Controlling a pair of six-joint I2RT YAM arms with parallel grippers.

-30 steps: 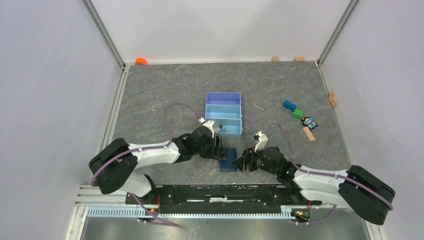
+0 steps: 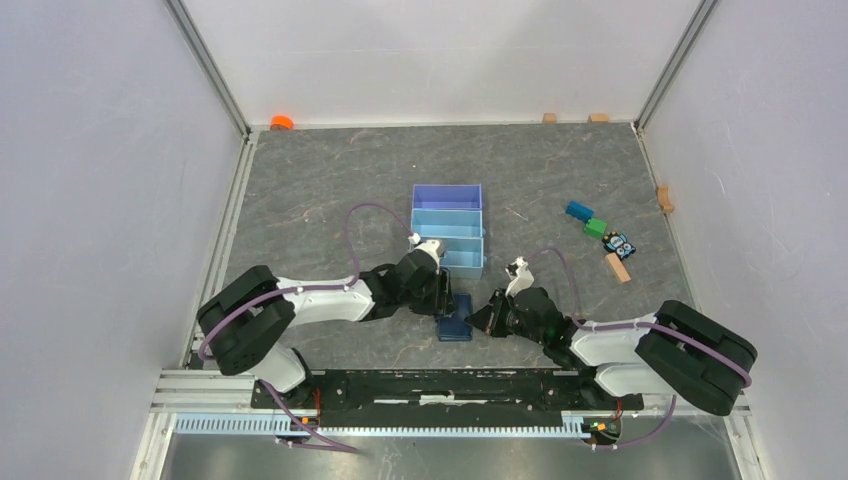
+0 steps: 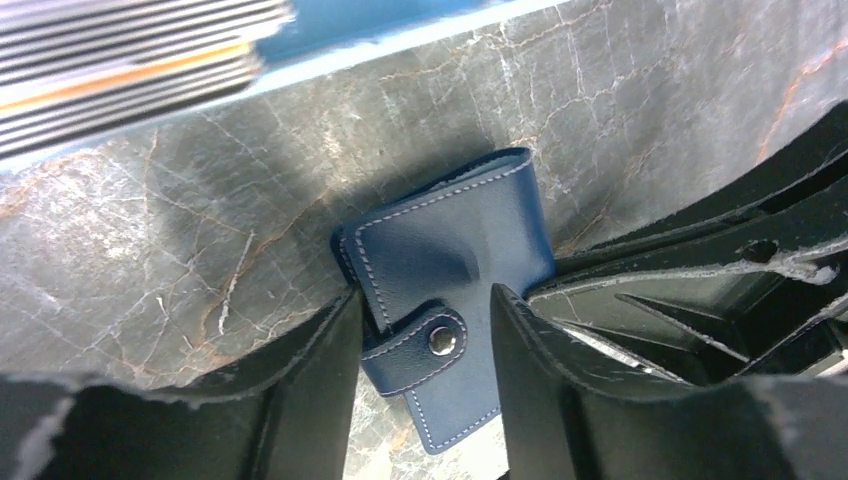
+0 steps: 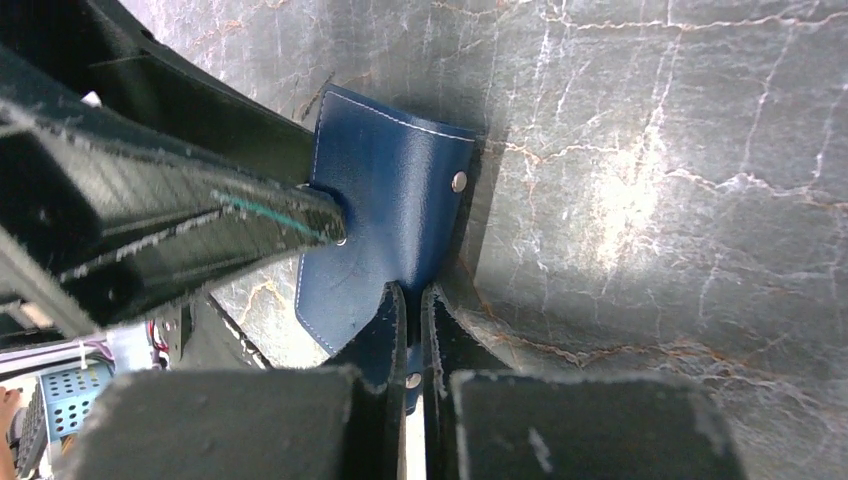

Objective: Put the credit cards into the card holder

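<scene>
The dark blue leather card holder (image 2: 455,328) lies on the grey table near its front edge. In the left wrist view its snap flap (image 3: 412,352) is folded over the front. My left gripper hangs over it with fingers apart, the flap showing between the fingers and not gripped. At the holder's right side, my right gripper has its fingers together with a thin fold of the leather edge between the tips. Several cards (image 3: 120,70) stand stacked in the light blue bin (image 2: 461,268) behind; the left arm partly covers that bin from above.
A purple bin (image 2: 447,198) and another blue bin (image 2: 447,222) stand behind the front one. Blue (image 2: 579,211) and green (image 2: 596,228) blocks, an owl figure (image 2: 619,245) and a wooden block (image 2: 617,267) lie at the right. Free table stretches to the left.
The left arm has shifted right, over the holder's left side. The right gripper has closed at the holder's right edge, its arm pulled in leftward. The holder has shifted very slightly.
</scene>
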